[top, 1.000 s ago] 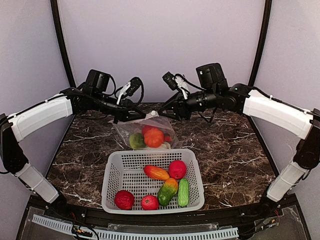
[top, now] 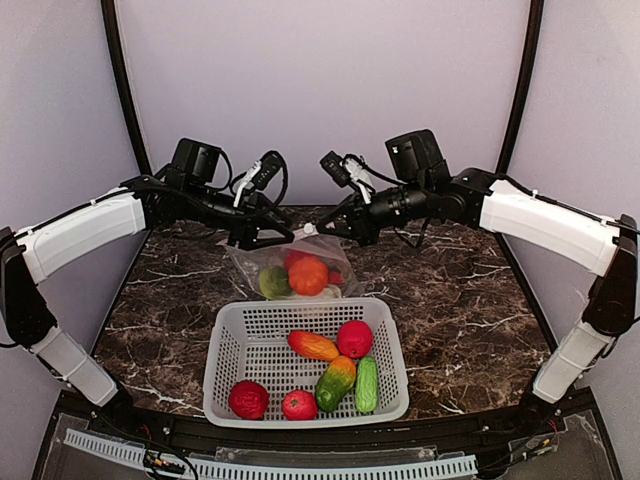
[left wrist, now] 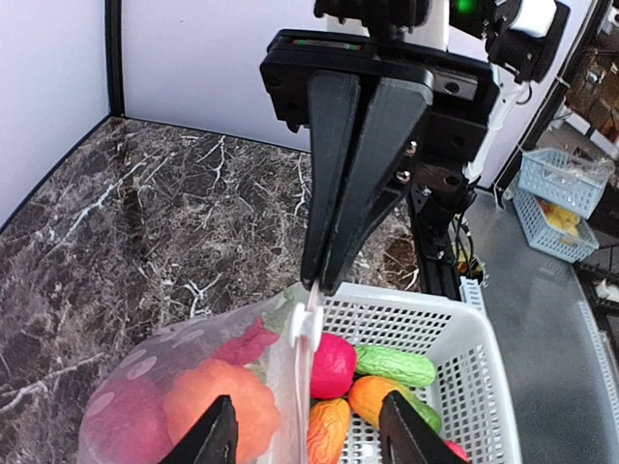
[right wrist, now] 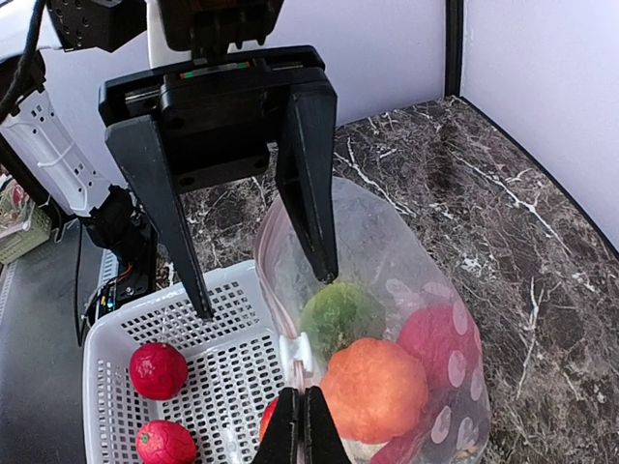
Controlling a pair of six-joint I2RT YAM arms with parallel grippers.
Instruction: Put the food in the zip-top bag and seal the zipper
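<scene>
The clear zip top bag (top: 245, 258) hangs behind the basket with an orange tomato-like piece (top: 308, 276), a green piece (top: 273, 281) and a red piece inside. A white slider (left wrist: 306, 327) sits on its top strip between the two grippers. My right gripper is shut on the thin strip beside the slider; in the left wrist view, the strip comes out from between its fingertips. My left gripper stands open, its fingers (right wrist: 314, 222) on either side of the bag's top edge with a gap to it.
In front of the bag stands a white basket (top: 228, 345) holding several more foods, among them a papaya-like piece (top: 336, 383) and a green cucumber-like piece (top: 367, 385). Marble tabletop (top: 465, 330) is free at both sides.
My left gripper has opened, its fingers now spread around the bag's edge. My right gripper has moved slightly left to the strip by the slider. Bag and basket look nearly unmoved.
</scene>
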